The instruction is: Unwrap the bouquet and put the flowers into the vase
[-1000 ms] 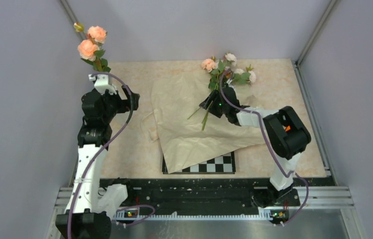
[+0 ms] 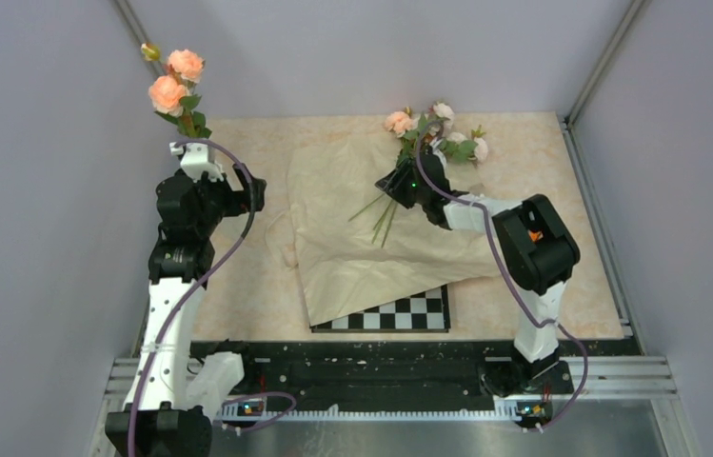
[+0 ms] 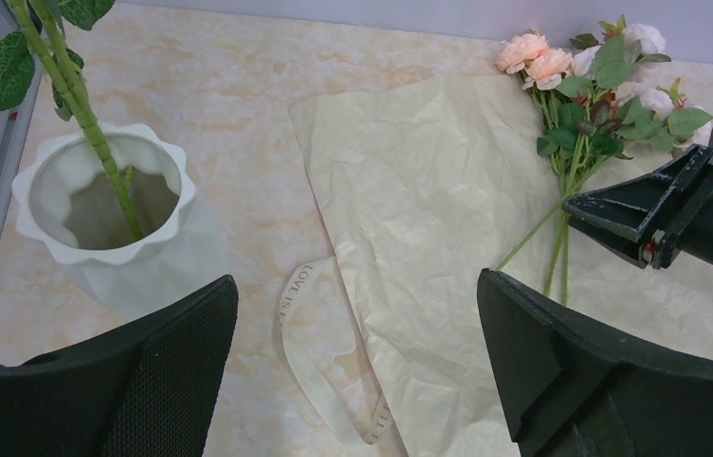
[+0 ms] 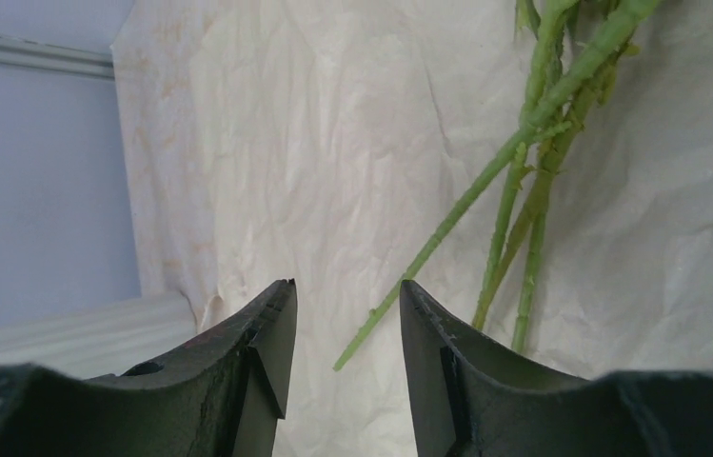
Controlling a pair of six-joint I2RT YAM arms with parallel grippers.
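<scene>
A white scalloped vase (image 3: pixel 205 233) stands at the left in the left wrist view, a green stem inside it. Its peach blooms (image 2: pixel 168 93) rise at the top view's upper left. The remaining flowers (image 2: pixel 398 122), peach and pale pink, lie on the paper with their stems (image 4: pixel 466 198) towards the front. Over these stems is my right gripper, its fingers part open; one stem's end shows in the gap, not clasped. My left gripper is open beside the vase, with nothing between its fingers.
Cream wrapping paper (image 2: pixel 343 257) covers the middle of the table, partly over a checkered board (image 2: pixel 414 312). A pale lettered ribbon (image 3: pixel 309 371) lies between vase and paper. Bare tabletop (image 2: pixel 247 295) shows at the front left.
Over the last second my right gripper has moved slightly left and a little away from the front. The stem ends lie more spread, and the paper has shifted left. The left arm is still.
</scene>
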